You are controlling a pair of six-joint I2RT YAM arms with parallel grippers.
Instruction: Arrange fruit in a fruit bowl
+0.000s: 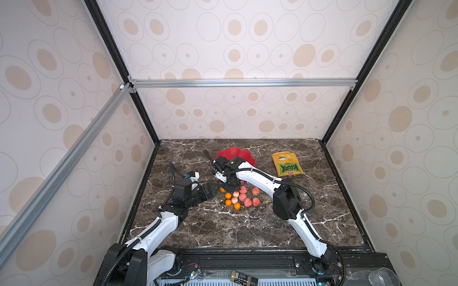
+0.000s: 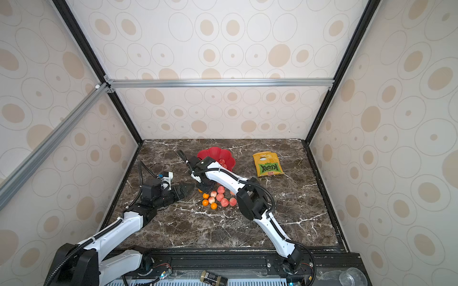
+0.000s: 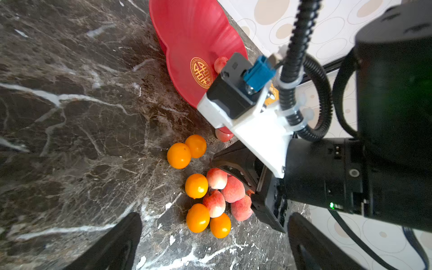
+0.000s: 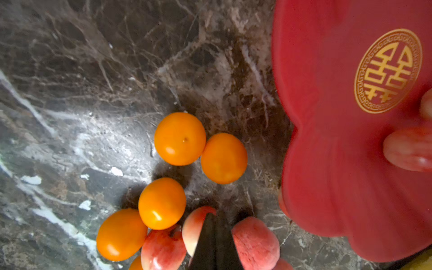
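Note:
In the right wrist view, the fingers of my right gripper are pressed together with nothing between them. A pinkish-red peach (image 4: 255, 243) lies just right of the fingertips, outside them, and a paler apple (image 4: 194, 228) is partly hidden on their left. Several orange fruits (image 4: 180, 138) rest on the marble nearby. The red scalloped bowl (image 4: 310, 180) with a gold emblem stands to the right, reddish fruit (image 4: 409, 148) inside. My left gripper is open and empty, its fingers wide apart at the lower edge of its view, the fruit pile lying beyond them.
A yellow KRAX bag (image 1: 287, 164) lies at the back right. Red fruits (image 1: 247, 202) fill the pile's right side. My right arm (image 1: 257, 180) crosses over the pile near the bowl. Bare marble (image 1: 238, 228) lies in front.

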